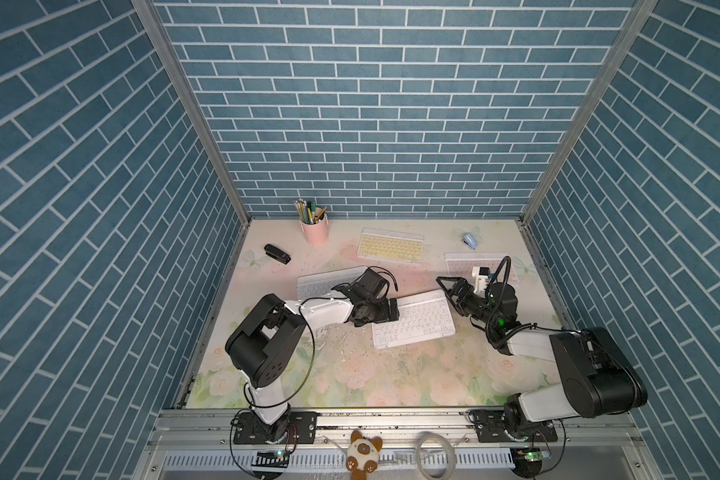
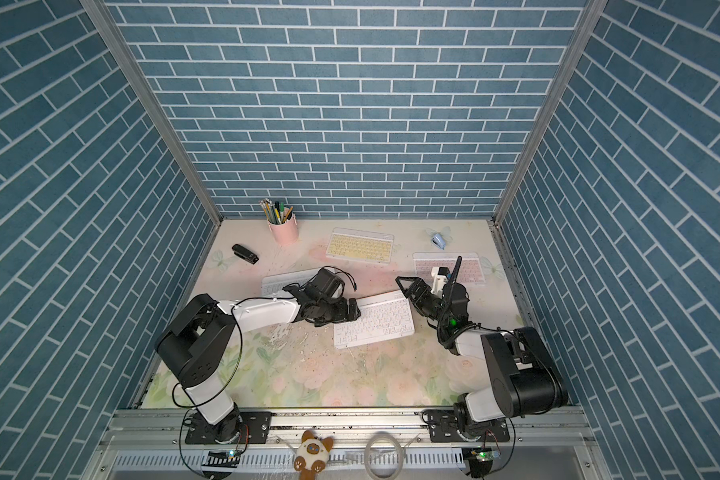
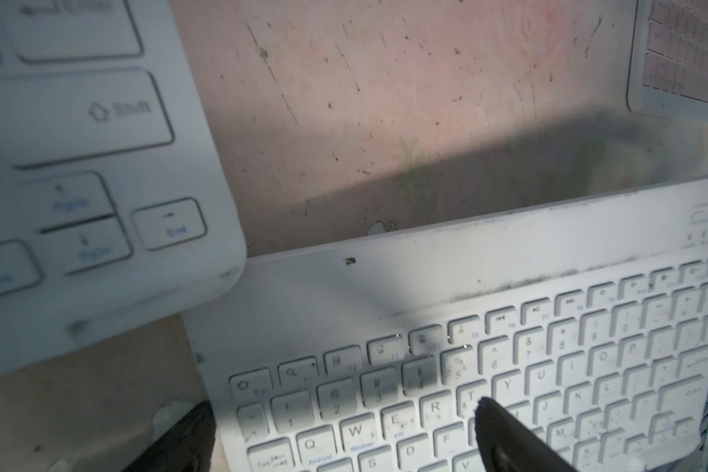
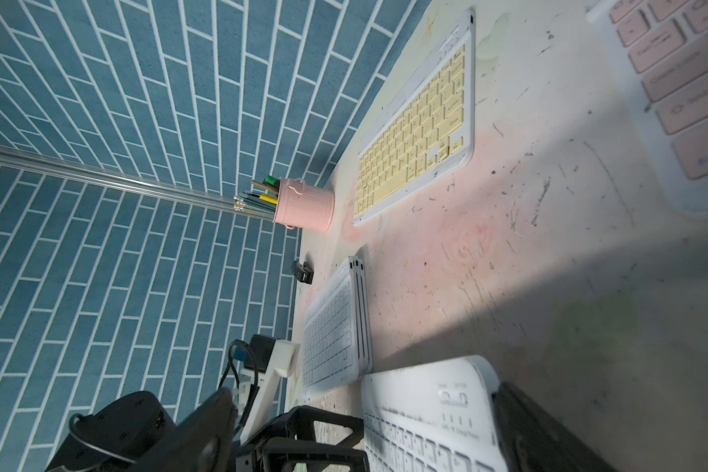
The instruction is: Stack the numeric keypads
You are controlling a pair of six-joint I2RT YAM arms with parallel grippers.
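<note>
A white keyboard (image 1: 416,324) lies askew at front centre, its right end raised beside my right gripper. That gripper's fingers straddle the end in the right wrist view; whether they touch it I cannot tell. My left gripper hangs over the keyboard's left part, fingers apart. Behind it, a stack of white keyboards (image 4: 330,330) sits at centre left, partly hidden by the left arm in the top views. A yellow keyboard (image 1: 389,245) lies at the back, a pink keyboard (image 2: 448,265) at the right.
A pink pencil cup (image 1: 314,229) and a black stapler (image 1: 277,253) stand at the back left. A small blue object (image 1: 469,240) lies at the back right. The front edge of the table is clear.
</note>
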